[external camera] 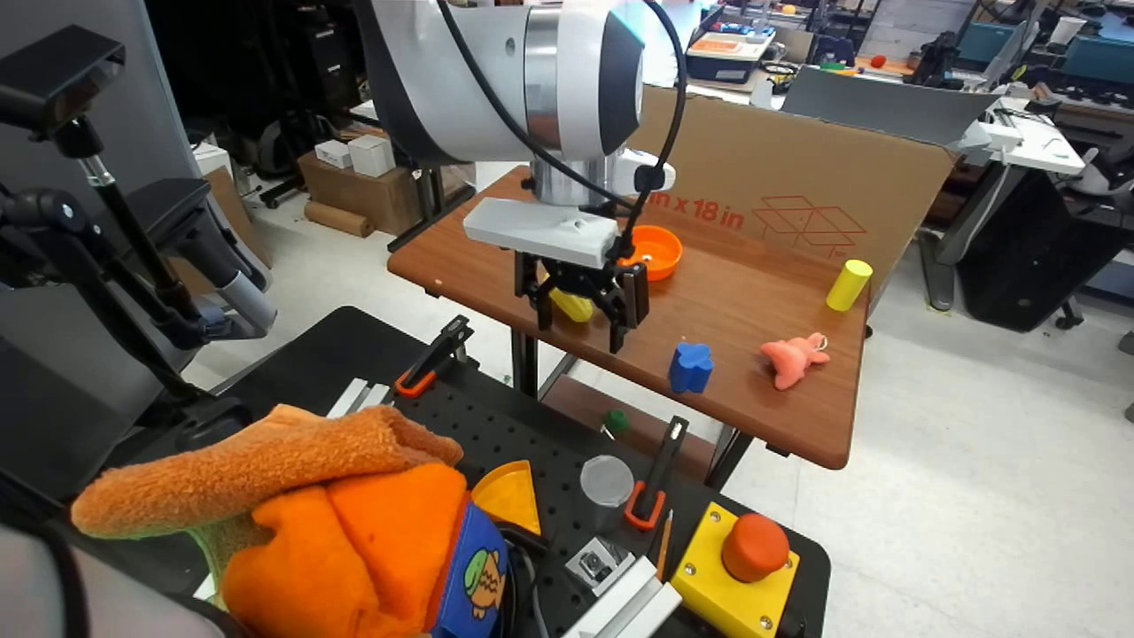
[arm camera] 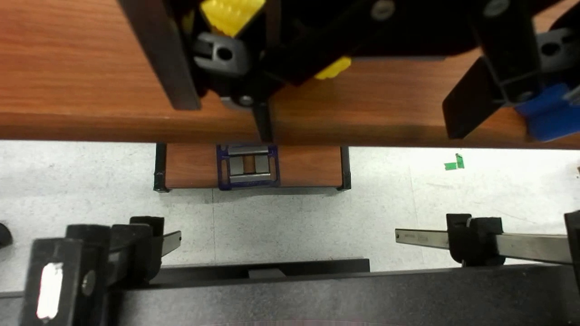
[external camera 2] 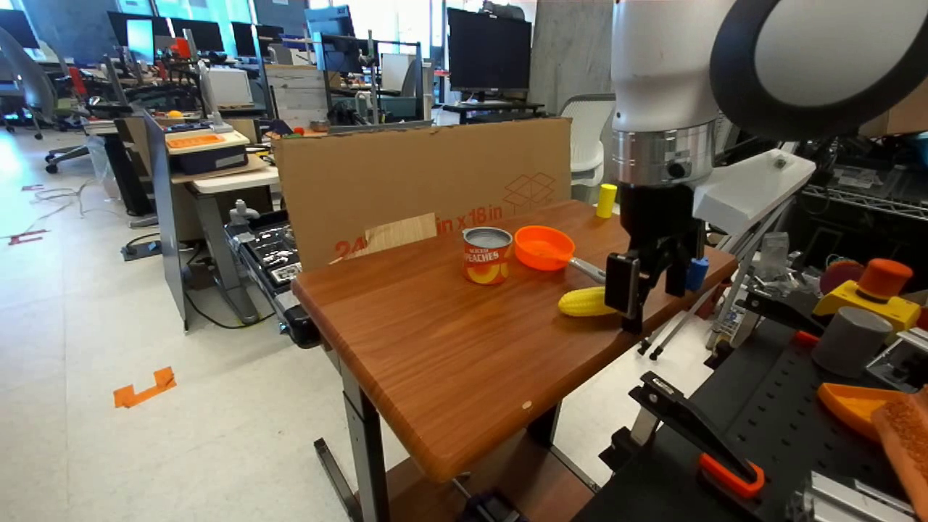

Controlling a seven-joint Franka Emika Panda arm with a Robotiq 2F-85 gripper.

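My gripper (external camera: 580,321) hangs low over the table's near edge, its fingers spread wide and open. A yellow corn cob (external camera: 575,307) lies on the tabletop just behind it, partly covered by the gripper. From the other side, the corn (external camera 2: 585,301) lies beside the gripper (external camera 2: 654,306), one end hidden behind a finger. The wrist view has the fingers (arm camera: 263,120) over the wooden edge, with patches of the corn (arm camera: 332,68) showing past the linkage. Whether any finger touches the corn, I cannot tell.
Behind the corn are an orange strainer (external camera 2: 544,248) and a peaches can (external camera 2: 487,256). A blue block (external camera: 691,368), a pink plush toy (external camera: 794,360) and a yellow cylinder (external camera: 850,285) occupy the table's other end. Clear wood (external camera 2: 409,339) lies left of the corn in the second exterior view.
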